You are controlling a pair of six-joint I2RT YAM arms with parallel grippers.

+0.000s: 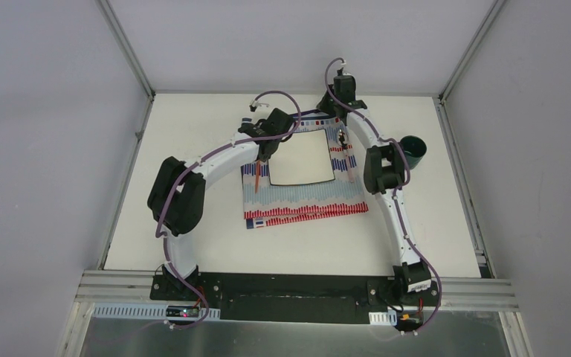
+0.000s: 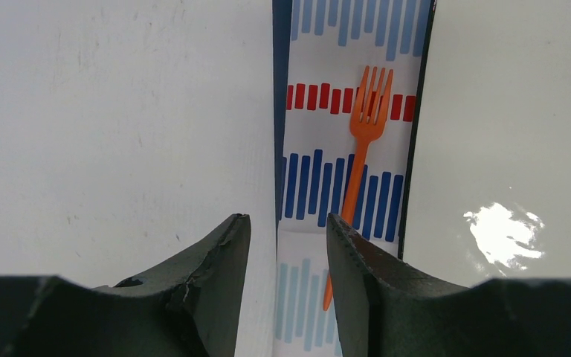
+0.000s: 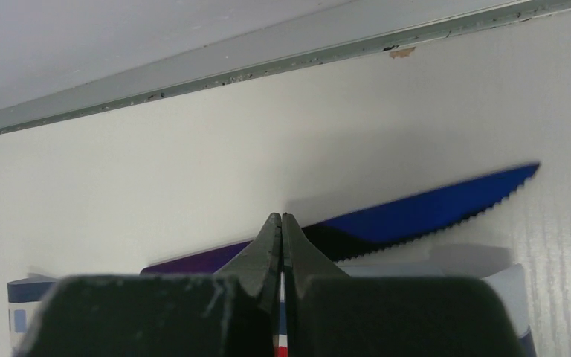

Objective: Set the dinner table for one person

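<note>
A square white plate [image 1: 299,160] sits on a striped placemat [image 1: 305,197]. An orange fork [image 2: 364,130] lies along the plate's left side, under my left gripper, whose fingers stand apart with nothing held. A spoon [image 1: 342,140] lies right of the plate. A blue knife [image 3: 431,208] lies along the placemat's back edge; my right gripper is over it, fingertips together, and I cannot tell whether they touch it.
A dark green cup [image 1: 413,151] stands on the right of the white table. Walls border the back and sides. The table's front and left are mostly clear.
</note>
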